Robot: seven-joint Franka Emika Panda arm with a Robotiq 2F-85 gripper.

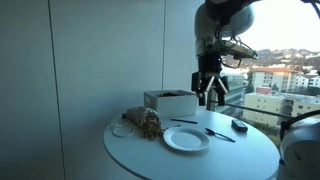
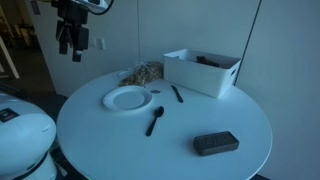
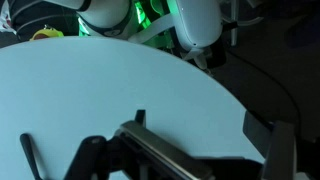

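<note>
High over the table, my gripper [image 1: 211,100] stands open, with nothing seen between its fingers in the exterior views. A white plate [image 1: 186,139] lies below it, apart from it. To the right of the plate is a dark spoon [image 1: 220,135], and behind the plate a dark knife [image 1: 184,121]. In exterior view 2 the gripper [image 2: 70,48] hangs at the upper left, off to the plate's left. A dark oblong block [image 2: 215,143] rests near the table's right front. The wrist view has a dark handle [image 3: 31,155] at lower left; its far end is cut off.
A white box [image 2: 200,72] with dark things inside stands at the back of the round table [image 2: 105,140], beside a crumpled brown bag [image 2: 142,73]. The robot's white base [image 2: 22,138] sits close to the table's edge. Bare tabletop surrounds the block.
</note>
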